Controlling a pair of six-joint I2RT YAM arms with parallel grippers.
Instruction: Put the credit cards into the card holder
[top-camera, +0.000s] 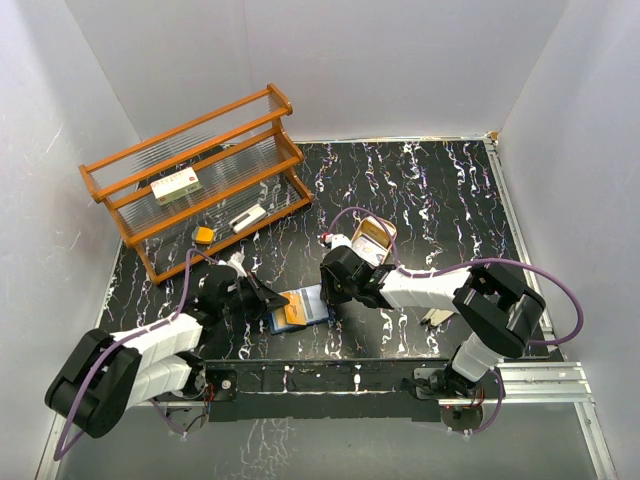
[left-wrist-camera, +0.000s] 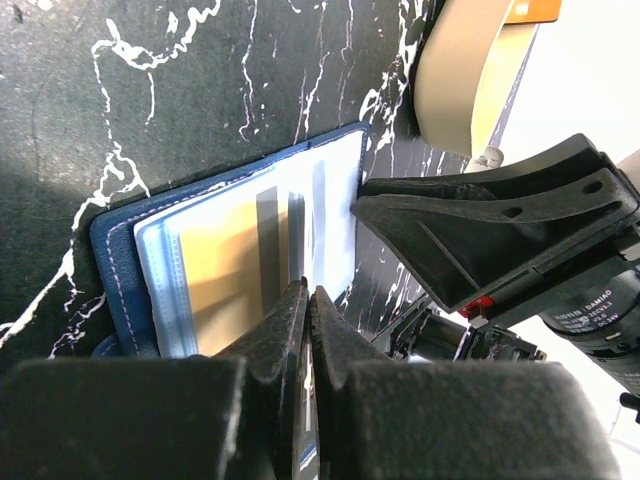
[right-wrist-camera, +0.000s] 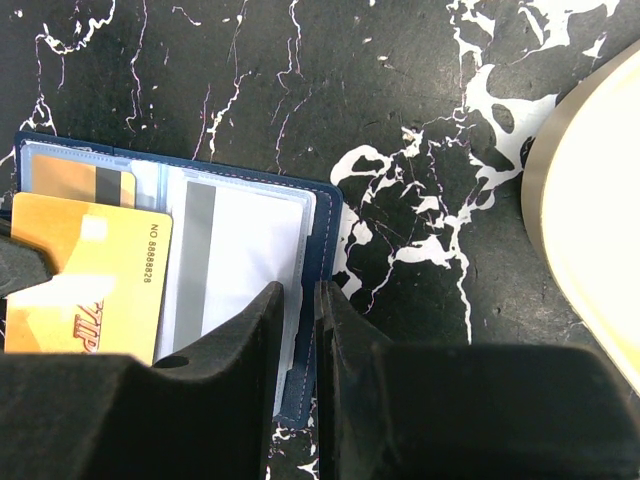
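A blue card holder (top-camera: 312, 304) with clear sleeves lies at the table's front middle. A yellow card (right-wrist-camera: 80, 285) is held in my left gripper over the holder's left part, another tucked behind it. My left gripper is shut at the holder, fingertips over the sleeves; the yellow card is between them. My right gripper is at the holder's right edge, its fingertips close together on the sleeve's rim; how far they are open is unclear.
A cream tray (top-camera: 375, 240) with white items stands just behind my right gripper. A wooden shelf (top-camera: 200, 135) with boxes fills the back left. The back right of the table is clear.
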